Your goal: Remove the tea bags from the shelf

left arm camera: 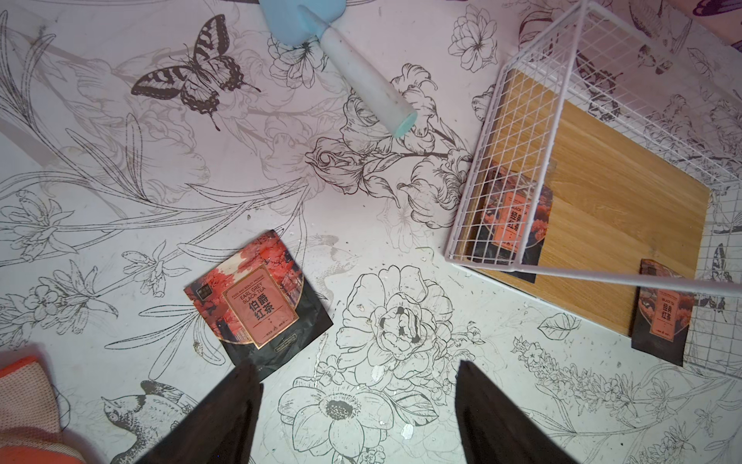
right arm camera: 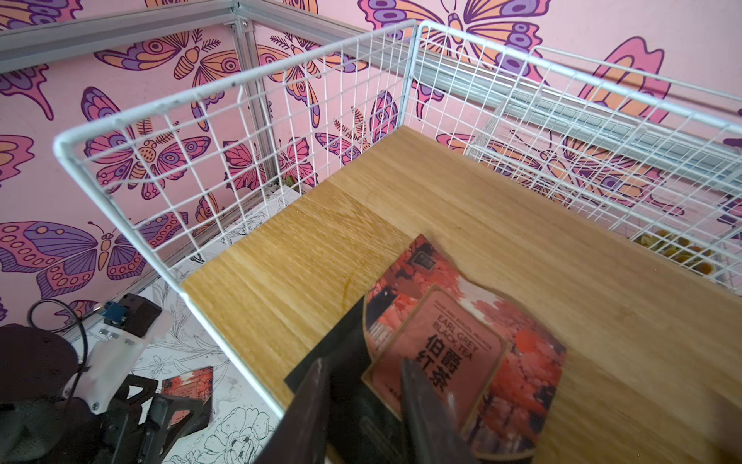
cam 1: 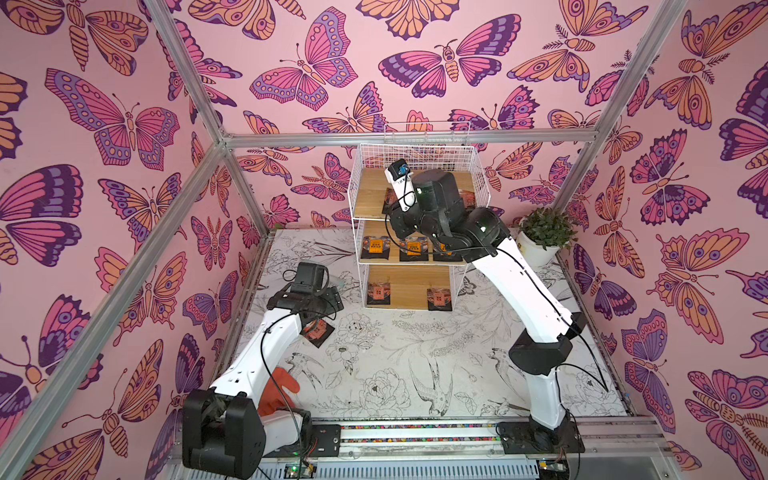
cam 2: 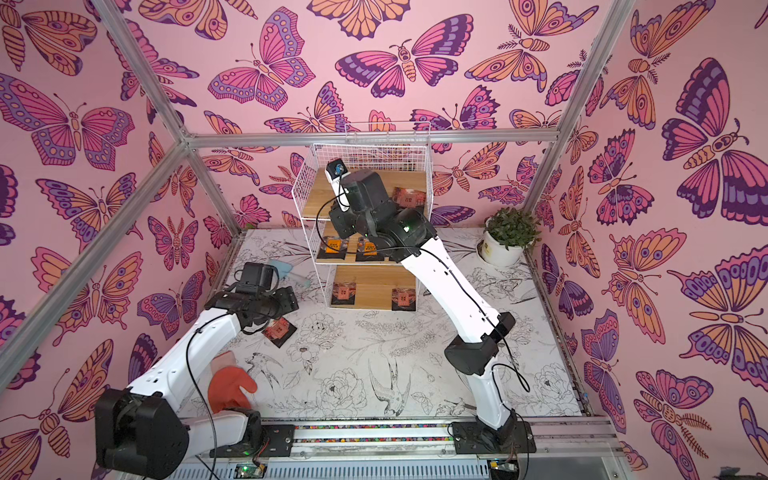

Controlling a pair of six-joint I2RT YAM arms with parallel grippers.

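Observation:
Over the front edge of the top shelf, my right gripper is part open. Its fingers (right arm camera: 309, 410) stand apart against an Earl Grey tea bag (right arm camera: 456, 352) lying face up there; whether they touch it is unclear. Another tea bag (cam 2: 409, 197) lies at the right of that shelf. Several orange-labelled bags (cam 1: 376, 247) rest on the middle shelf, partly behind the right arm. Two bags, left (left arm camera: 514, 220) and right (left arm camera: 662, 313), lie on the bottom board. My left gripper is open above the table, empty, near a loose tea bag (left arm camera: 259, 301).
White wire sides (right arm camera: 232, 100) border the top shelf. A potted plant (cam 1: 544, 232) stands right of the rack. A blue-headed tool (left arm camera: 367, 77) and an orange mitt (cam 2: 230, 389) lie on the left of the table. The table's middle front is clear.

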